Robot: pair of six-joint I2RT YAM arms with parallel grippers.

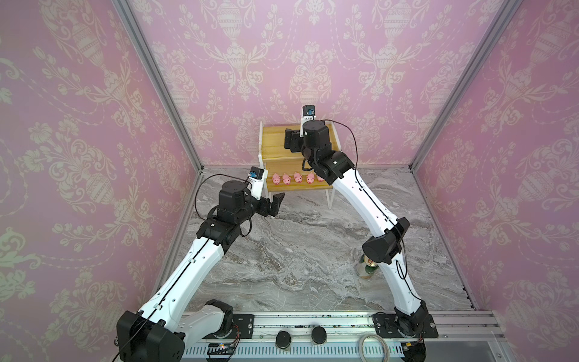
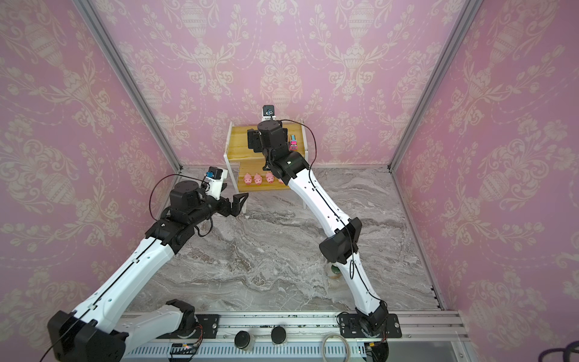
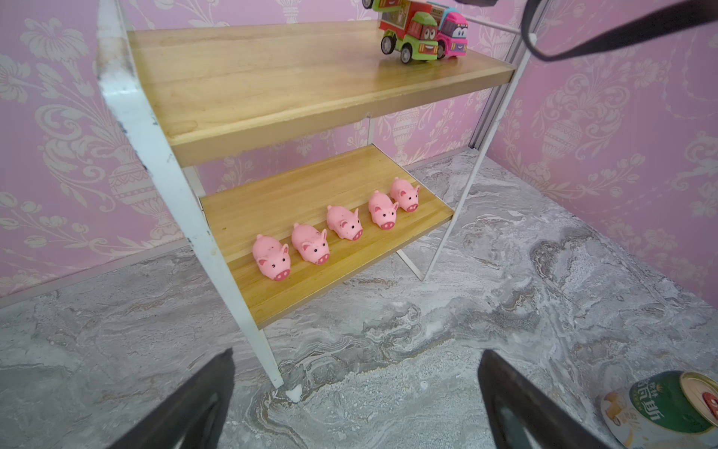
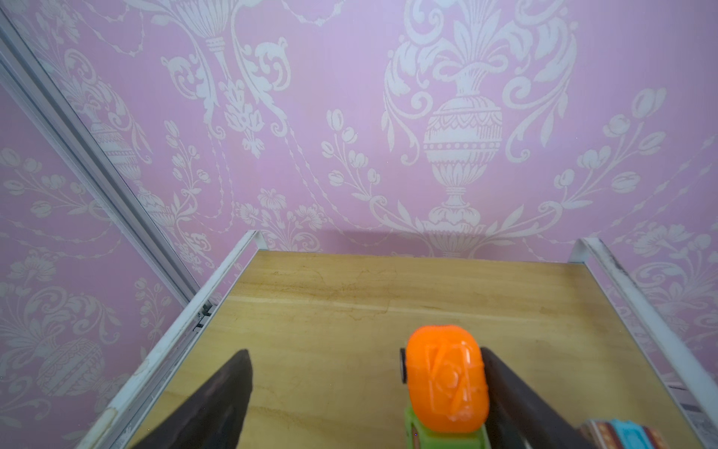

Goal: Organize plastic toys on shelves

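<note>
A white-framed rack has an upper wooden shelf (image 3: 246, 67) and a lower wooden shelf (image 3: 232, 198). Several pink pigs (image 3: 345, 223) stand in a row along the lower one. On the upper shelf's right side are a red and green toy truck (image 3: 410, 33) and a pink toy truck (image 3: 453, 33). An orange and green toy (image 4: 446, 378) shows between the spread fingers of my right gripper, close against the right-hand finger; this gripper is open above the upper shelf. My left gripper is open and empty, low in front of the rack's left side.
On the right of the marble floor stands a green and white can (image 3: 665, 408), partly behind the right arm from above. A white post (image 3: 179, 202) rises close to the left gripper. The floor's middle is clear.
</note>
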